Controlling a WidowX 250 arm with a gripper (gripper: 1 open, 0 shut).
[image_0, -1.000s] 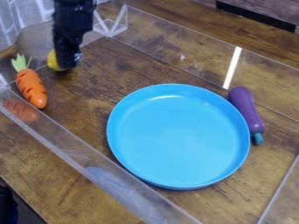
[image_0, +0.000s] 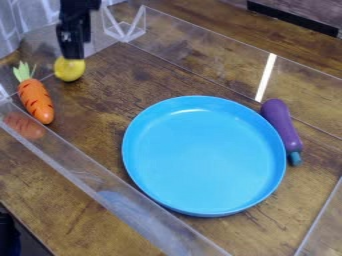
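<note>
My dark gripper (image_0: 74, 45) is at the upper left, open, just above a yellow lemon (image_0: 70, 70). An orange toy carrot (image_0: 38, 100) with a green top lies at the left. A large blue plate (image_0: 203, 155) occupies the middle and lower right, empty. A purple eggplant (image_0: 281, 125) lies to the right of the plate.
Clear plastic walls edge the wooden table (image_0: 160, 70), along the lower left, the back and the right. Bare wood lies between the lemon and the plate.
A second ago the gripper was low over the lemon, partly hiding it. It is now a little higher than a second ago.
</note>
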